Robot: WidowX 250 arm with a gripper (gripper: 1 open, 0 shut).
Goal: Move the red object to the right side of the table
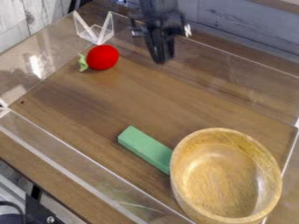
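The red object (103,58), round with a green end at its left, lies on the wooden table (105,105) toward the back left. Up and to the right of it, my dark gripper (166,57) is blurred against the back of the table. A clear gap separates the two. The blur hides whether its fingers are apart.
A large yellow bowl (225,179) stands at the front right, touching or almost touching a green block (145,149). At the back left, behind the red object, is a white wire-like thing (93,28). Bare wood fills the middle and right.
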